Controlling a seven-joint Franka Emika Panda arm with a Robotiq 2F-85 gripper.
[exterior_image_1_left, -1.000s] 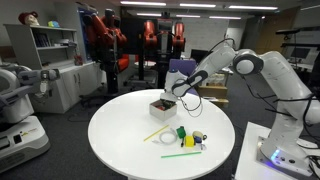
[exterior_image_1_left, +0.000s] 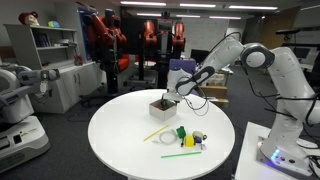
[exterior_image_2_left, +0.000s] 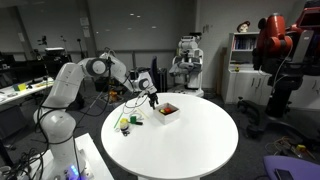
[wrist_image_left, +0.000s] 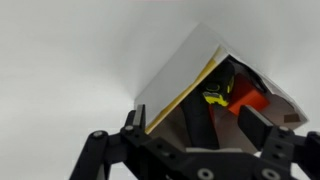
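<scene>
Standing on the round white table (exterior_image_1_left: 120, 135) is an open-topped cardboard box (exterior_image_1_left: 158, 112). My gripper hangs over one side of this box, its fingers apart with nothing between them. Inside the box, the wrist view shows a red object (wrist_image_left: 247, 95), a yellow-and-black item (wrist_image_left: 216, 93) and a long dark piece (wrist_image_left: 200, 122). The fingers cover part of the box's near end. In the second exterior view, the box (exterior_image_2_left: 166, 119) sits just beside the gripper (exterior_image_2_left: 153, 101).
Towards the table's right front lie a yellow stick (exterior_image_1_left: 155, 132), a white ring (exterior_image_1_left: 167, 138), a green block (exterior_image_1_left: 181, 132), a yellow item (exterior_image_1_left: 186, 142), a mug (exterior_image_1_left: 198, 136) and a green stick (exterior_image_1_left: 181, 155). The table's left part is bare.
In exterior view 1, my gripper has shifted slightly to the right at the box. The box and the loose table items have stayed in place.
</scene>
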